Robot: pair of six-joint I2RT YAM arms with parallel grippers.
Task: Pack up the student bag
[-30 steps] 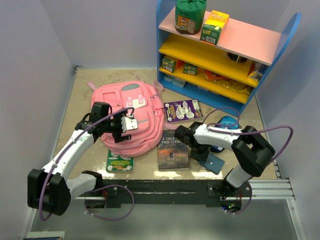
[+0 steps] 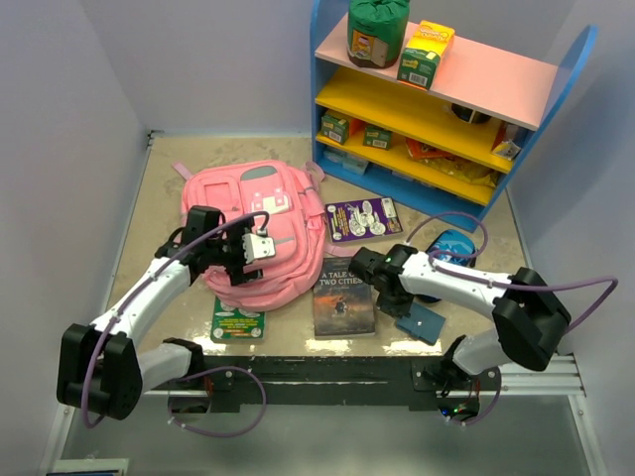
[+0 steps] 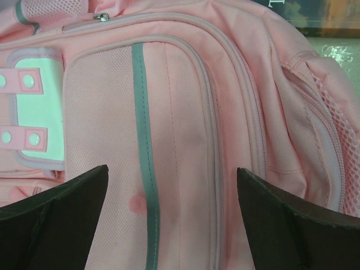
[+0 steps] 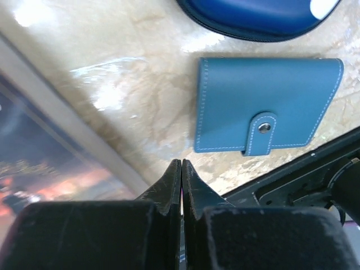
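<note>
A pink backpack [image 2: 228, 193] lies on the table at the left, its front pocket [image 3: 185, 112] filling the left wrist view. My left gripper is open over it, with only bag fabric behind the gap. My right gripper is shut, nothing showing between its fingertips, above bare table between the dark book and the blue wallet [image 4: 253, 104]. That wallet lies flat and snapped closed, apart from the fingers. "A Tale of Two Cities" [image 2: 343, 307] rests right of the bag. A blue case [image 2: 452, 245] is partly hidden behind the right arm.
A purple box [image 2: 363, 219] lies behind the dark book. At the front left, a green book [image 2: 236, 325] sits partly under the bag. A shelf unit [image 2: 397, 104] with several packages stands at the back. Black rail [image 2: 308, 367] lines the front edge.
The right arm's elbow has shifted outward to the right, its gripper staying close to the wallet's left side. The left arm has barely moved. Bag, books and wallet lie where they were.
</note>
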